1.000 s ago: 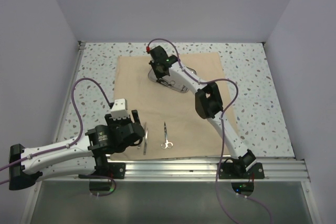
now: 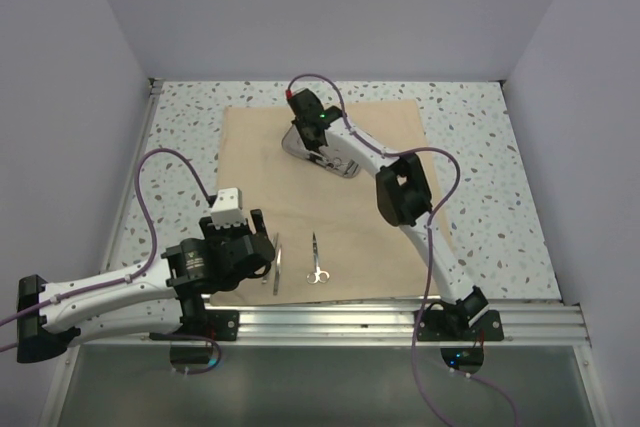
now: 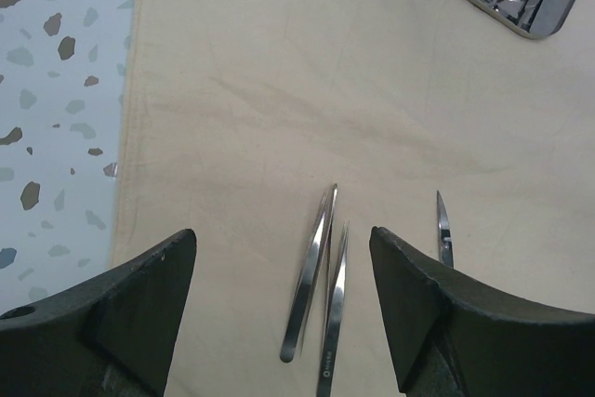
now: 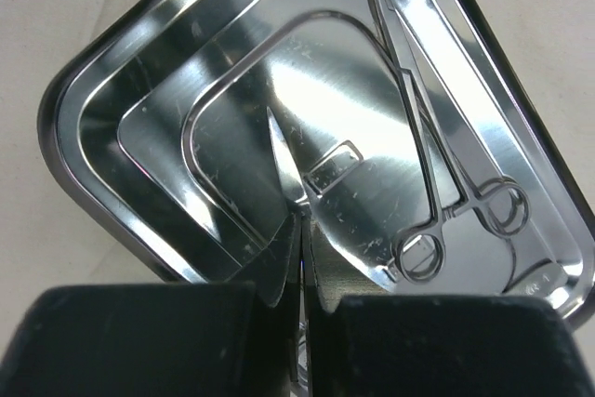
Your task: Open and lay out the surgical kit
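Note:
At the back of the beige cloth lies the steel tray (image 4: 158, 165), holding forceps (image 4: 423, 165) and a thin pointed blade (image 4: 284, 160). My right gripper is over it, fingertips close together at that blade; whether they grip it I cannot tell. My left gripper hangs open over the cloth's front left, nothing between its fingers. Below it in the left wrist view lie tweezers (image 3: 307, 295) and a second slim instrument (image 3: 332, 332). Scissors (image 2: 318, 273) lie to their right on the cloth.
The cloth (image 2: 250, 157) is bare between the tray and the laid-out instruments and along its right part. Speckled table surface (image 2: 480, 177) shows on both sides. Walls stand left, right and behind.
My right arm and gripper have shifted slightly to the right over the tray. The left arm and the instruments on the cloth have not visibly moved.

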